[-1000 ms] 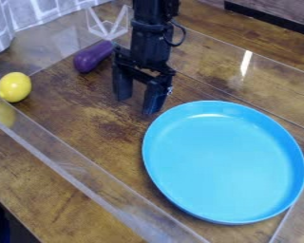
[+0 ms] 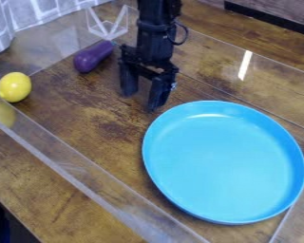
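Observation:
The black gripper [image 2: 145,82] reaches down from the top centre of the camera view to just above the wooden surface, upper left of the blue plate [image 2: 223,161]. Its fingers are spread open; whether anything small sits between them is too dark to tell. A yellow object [image 2: 14,86], round like a lemon, lies at the left edge. A purple elongated object [image 2: 99,56], like an eggplant, lies left of the arm toward the back.
A clear plastic wall [image 2: 53,161] runs along the lower left. A clear plastic triangular piece [image 2: 107,30] stands at the back left. The wood at the upper right and left of the plate is bare.
The gripper has shifted very slightly over the last second near the same spot. The plate and the yellow and purple objects are unchanged.

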